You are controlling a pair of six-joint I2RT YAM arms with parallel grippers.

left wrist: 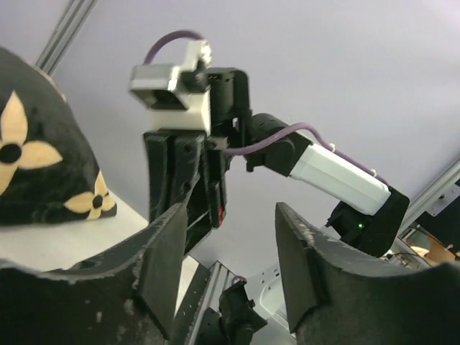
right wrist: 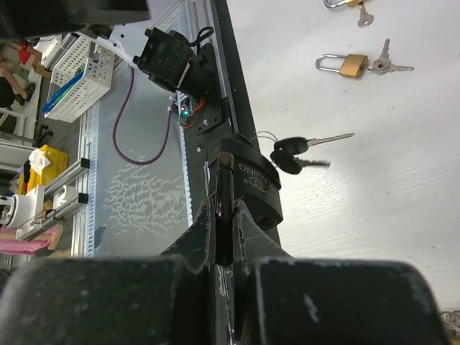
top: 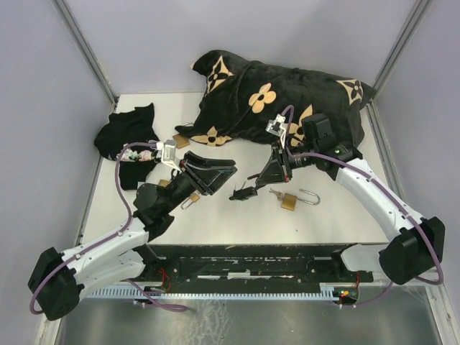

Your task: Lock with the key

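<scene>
A black padlock (right wrist: 253,178) with white lettering hangs from my right gripper (top: 260,183), which is shut on its dark shackle (right wrist: 224,215). Black-headed keys (right wrist: 293,149) on a thin wire ring stick out beside the padlock in the right wrist view; I cannot tell whether one sits in the lock. From above, the padlock (top: 244,193) is a small dark shape left of the right fingertips. My left gripper (top: 221,180) stands open to the left of it, clear of padlock and keys. Nothing lies between its fingers in the left wrist view.
A brass padlock (top: 288,202) lies with its long shackle on the white table (top: 323,223), right of centre. More brass padlocks, one with keys beside it, lie toward the left. A black patterned cushion (top: 273,93) fills the back; black cloth (top: 128,136) lies at left.
</scene>
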